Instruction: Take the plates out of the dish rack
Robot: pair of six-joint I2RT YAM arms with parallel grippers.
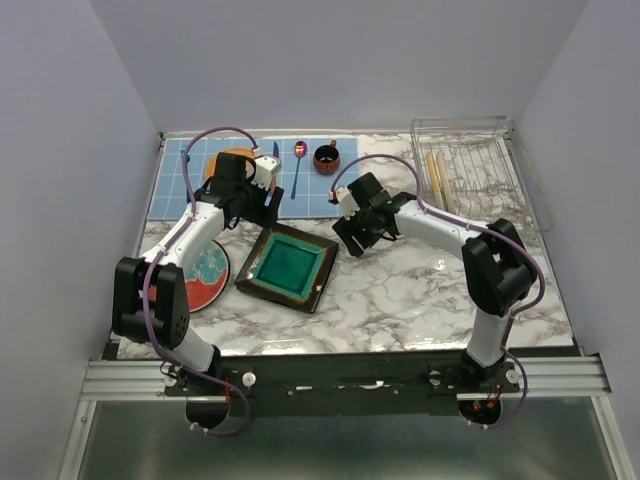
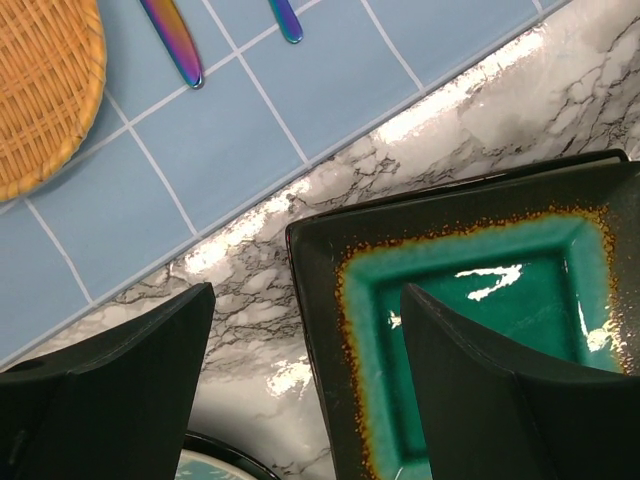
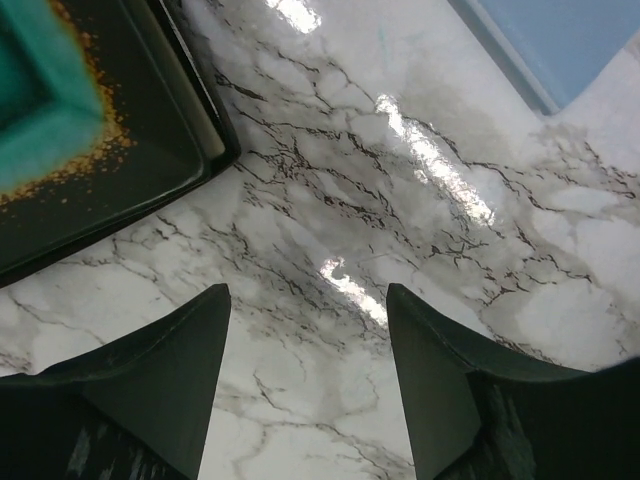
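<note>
A square green plate with a dark rim [image 1: 287, 264], apparently stacked on another, lies on the marble counter. My left gripper [image 1: 264, 206] hangs over its upper-left side, open, nothing between its fingers. My right gripper [image 1: 354, 237] is low beside the plate's right corner, open and empty. A round red-and-blue plate [image 1: 200, 290] lies at the left, partly under my left arm. The wire dish rack [image 1: 492, 160] at the back right holds light upright plates [image 1: 441, 180].
A blue tile mat [image 1: 330, 195] along the back carries a woven round mat, utensils and a brown mug [image 1: 326, 158]. The counter's front middle and right are clear.
</note>
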